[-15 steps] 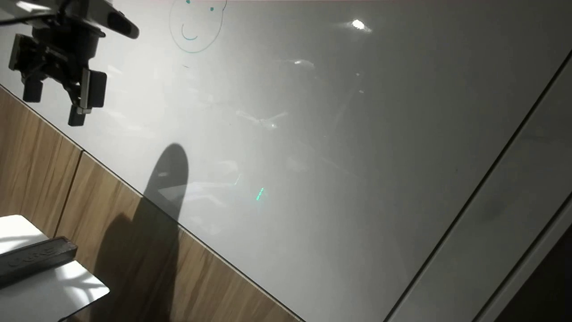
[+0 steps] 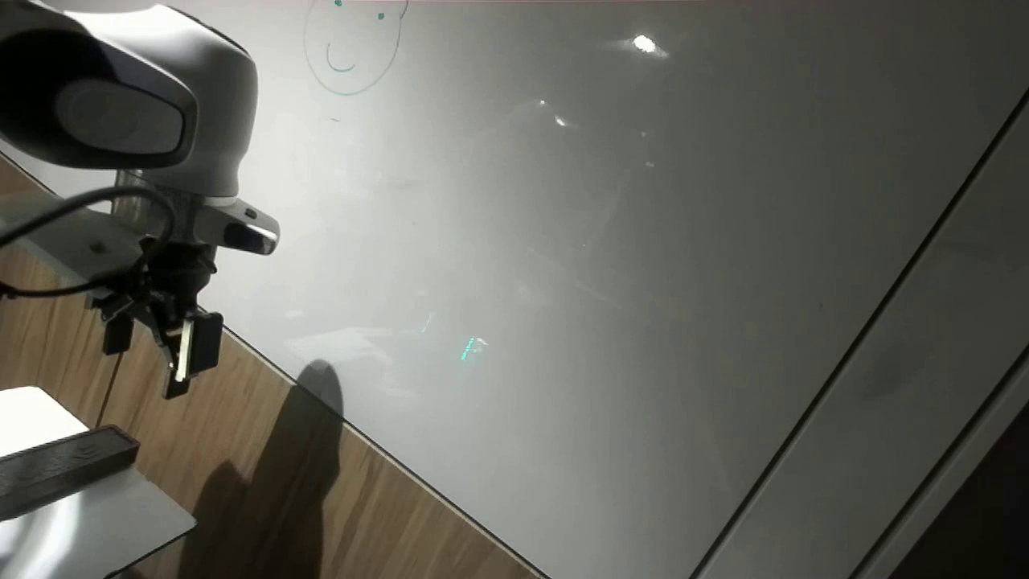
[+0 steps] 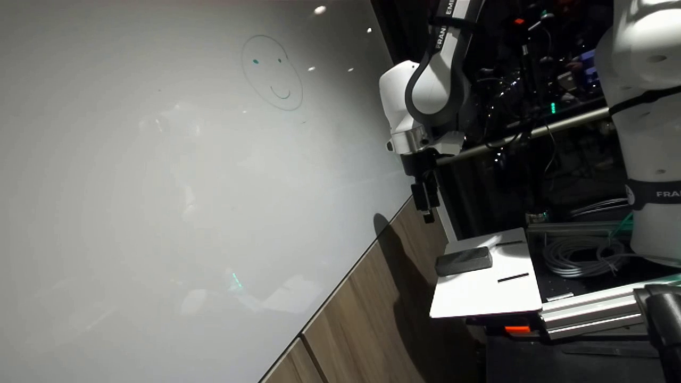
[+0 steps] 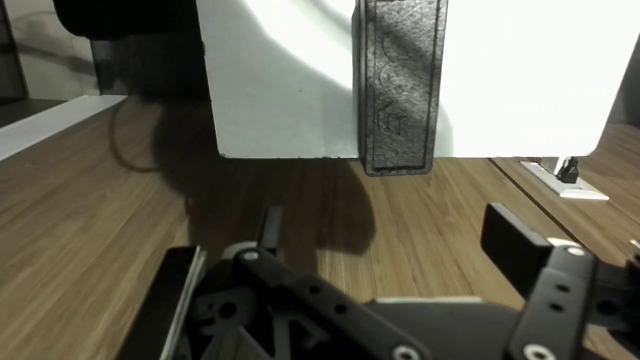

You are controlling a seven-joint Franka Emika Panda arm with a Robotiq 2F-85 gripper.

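Observation:
A dark block that looks like a board eraser [image 3: 464, 261] lies on a small white shelf [image 3: 485, 298]. In the wrist view, the eraser [image 4: 403, 90] points towards me and its near end sticks out slightly past the edge of the shelf [image 4: 282, 135]. My gripper [image 2: 154, 359] hangs above and apart from the eraser [image 2: 67, 470], its fingers spread with nothing between them. From the second exterior view, the gripper [image 3: 426, 207] is up and to the left of the shelf. A smiley face [image 3: 272, 73] is drawn on the large whiteboard [image 3: 159, 191].
Two thin dark sticks, perhaps markers, lie on the shelf: one stick [image 3: 513, 277] near its middle, another stick [image 3: 508, 243] farther back. Wood panelling [image 3: 357, 313] runs below the whiteboard. Coiled cables [image 3: 578, 255] sit right of the shelf.
The arm has come down and slightly right in the first exterior view, bringing my gripper closer to the shelf. The eraser and the drawn face have stayed put.

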